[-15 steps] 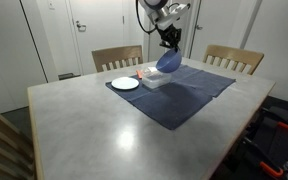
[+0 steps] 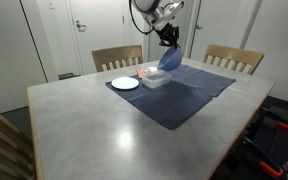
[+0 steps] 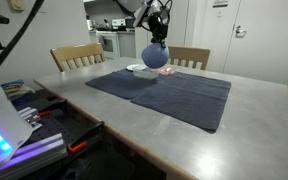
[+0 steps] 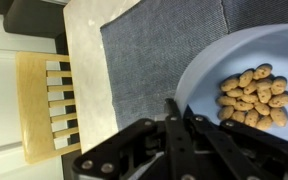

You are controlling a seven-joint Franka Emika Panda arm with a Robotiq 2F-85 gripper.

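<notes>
A blue bowl [image 2: 171, 59] hangs tilted above the far part of the dark cloth, gripped at its rim by my gripper [image 2: 174, 44]. Seen from the other side, the bowl [image 3: 155, 55] shows its rounded face. From the wrist, the gripper is shut on the rim of the bowl [image 4: 209, 68], and several brown nugget-like pieces [image 4: 254, 98] lie inside it. A clear container [image 2: 156, 79] stands on the cloth below and beside the bowl; its contents are too small to make out.
A white plate [image 2: 125, 83] lies left of the container on the dark cloth [image 2: 179, 105]. Some small orange thing [image 2: 141, 72] is behind the container. Wooden chairs [image 2: 117, 57] stand at the table's edges. The near left of the white table [image 2: 79, 125] is clear.
The bowl has shifted a little in exterior view 1. It stays in the gripper, near the container; the plate and container have not visibly moved.
</notes>
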